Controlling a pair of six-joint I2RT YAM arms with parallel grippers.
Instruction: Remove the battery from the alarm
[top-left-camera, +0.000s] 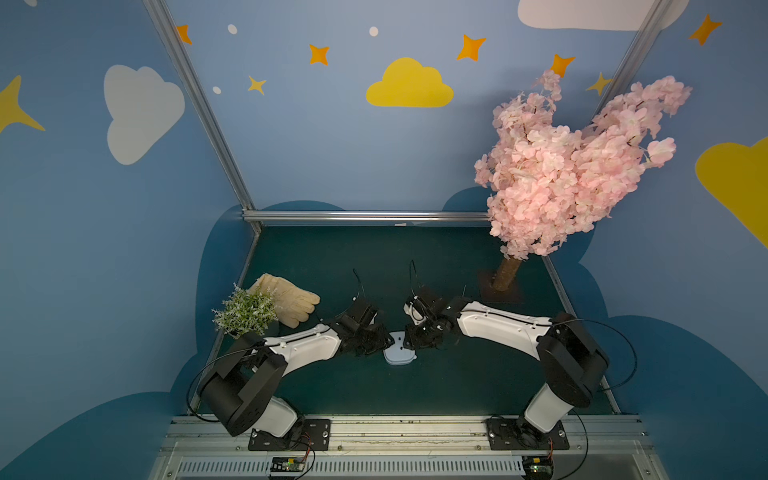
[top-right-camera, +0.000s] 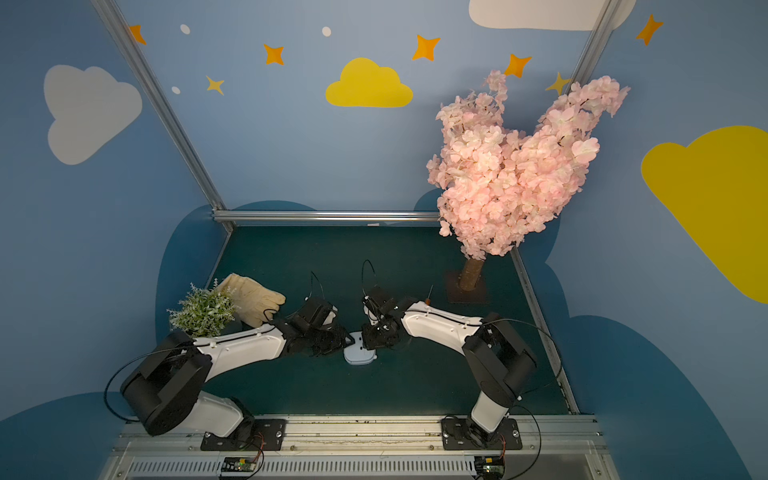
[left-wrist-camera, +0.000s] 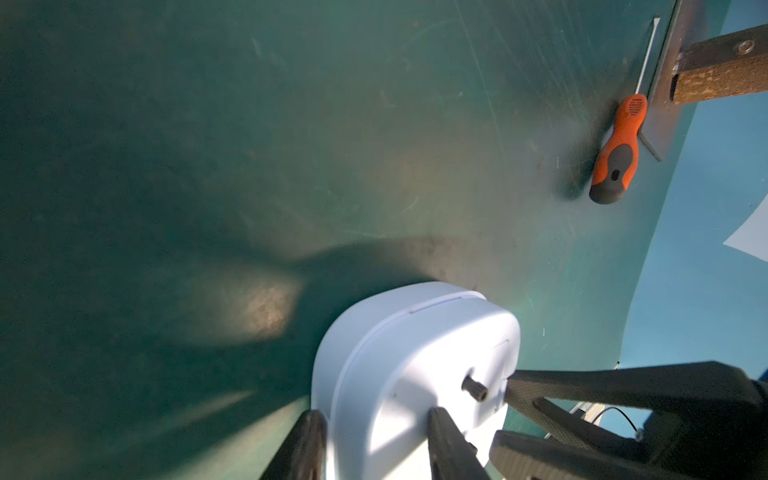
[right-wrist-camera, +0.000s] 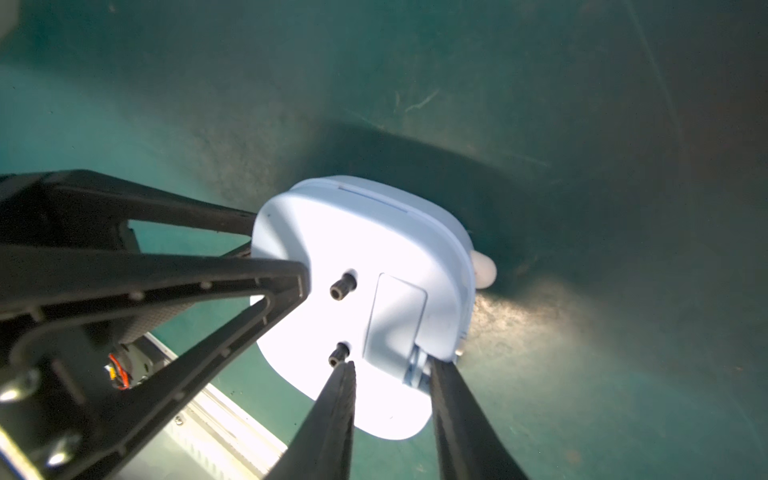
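The white alarm (right-wrist-camera: 320, 232) lies on the green table between my arms, its back with two black posts facing up. My left gripper is shut on the alarm's edge, one finger against the side and the other over the back face. In the right wrist view, a rectangular battery cover (right-wrist-camera: 396, 320) sits flush in the back, with a bluish clip (right-wrist-camera: 415, 368) at its end. No battery shows. My right gripper stands part open over the clip end, a gap between its fingertips; whether they touch the alarm, I cannot tell.
An orange screwdriver (left-wrist-camera: 620, 148) lies near the base of the pink blossom tree (top-left-camera: 552, 168) at the right. Towards the left are a beige glove (top-left-camera: 288, 301) and a potted plant (top-left-camera: 245, 312). Bare table lies behind and in front of the alarm.
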